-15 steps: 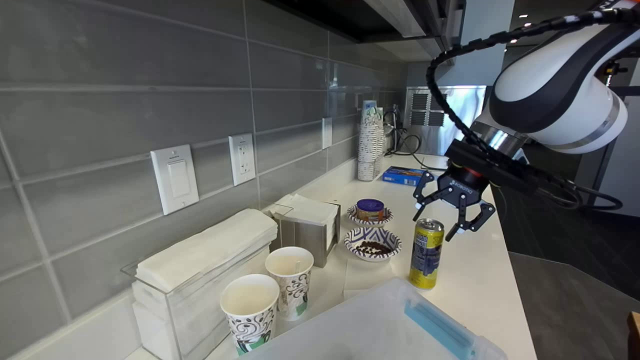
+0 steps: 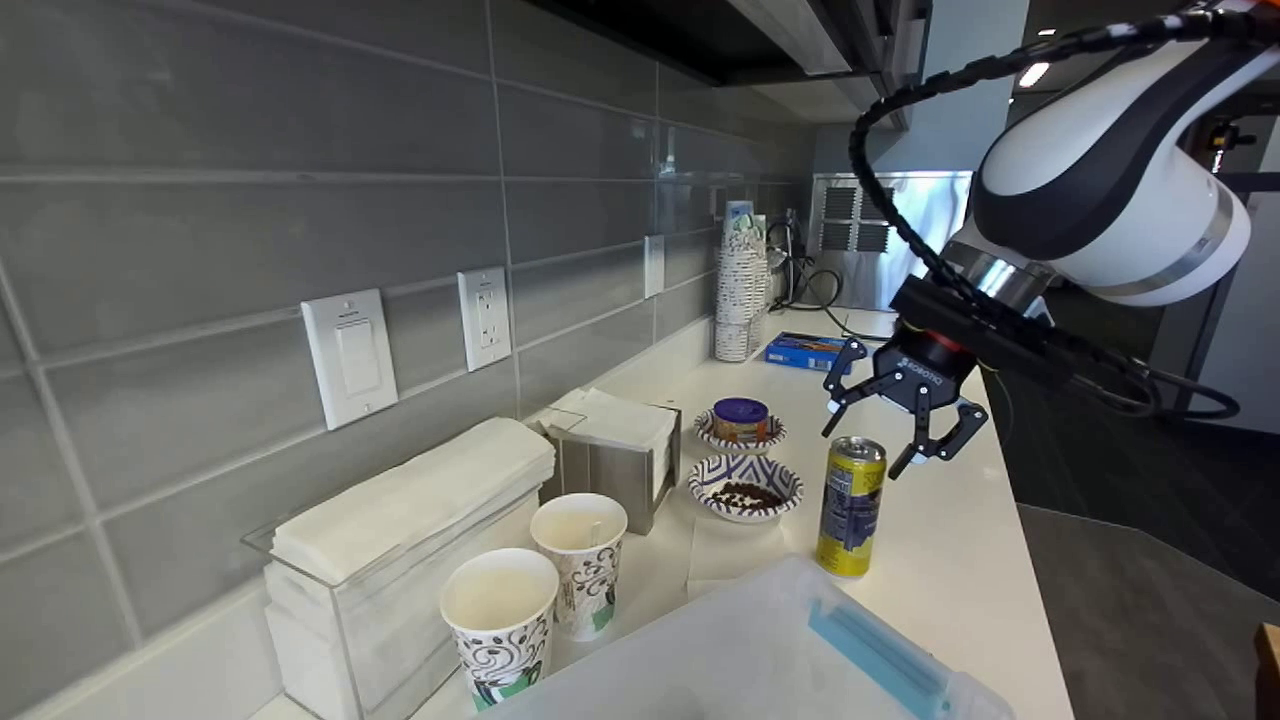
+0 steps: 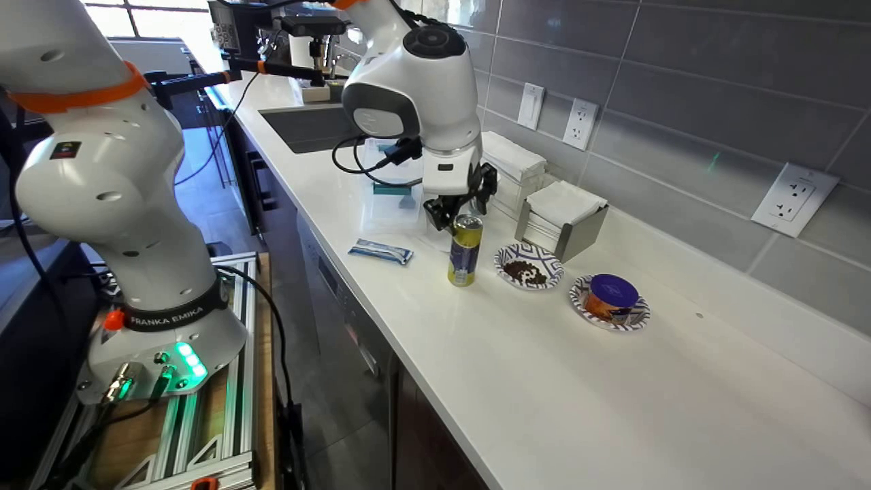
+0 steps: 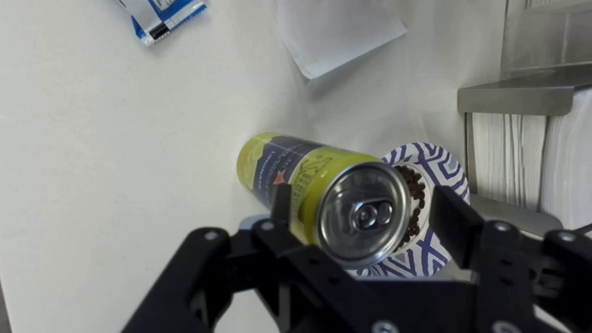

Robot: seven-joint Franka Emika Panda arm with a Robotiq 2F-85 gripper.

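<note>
A yellow and dark-blue drink can (image 2: 851, 516) stands upright on the white counter, beside the patterned bowl of dark brown bits (image 2: 745, 490). My gripper (image 2: 861, 451) is over the can's top, tilted, its fingers apart. From the wrist view, the can's silver lid (image 4: 363, 213) lies about midway between the two black fingers. A gap shows on the right, so the can is not clasped; whether the left finger touches it I cannot tell. The second exterior view has the can (image 3: 463, 254) directly beneath the gripper (image 3: 463, 216).
Behind the bowl is a napkin holder (image 2: 654, 486), and two paper cups (image 2: 501, 612) stand nearer the first exterior camera. A purple-lidded tub (image 3: 612, 295) sits in another bowl. A blue wrapper (image 3: 381, 250) and a clear plastic bin (image 2: 720, 636) are close by. Bare counter (image 3: 563, 392) extends beyond the tub.
The other objects stay where they were.
</note>
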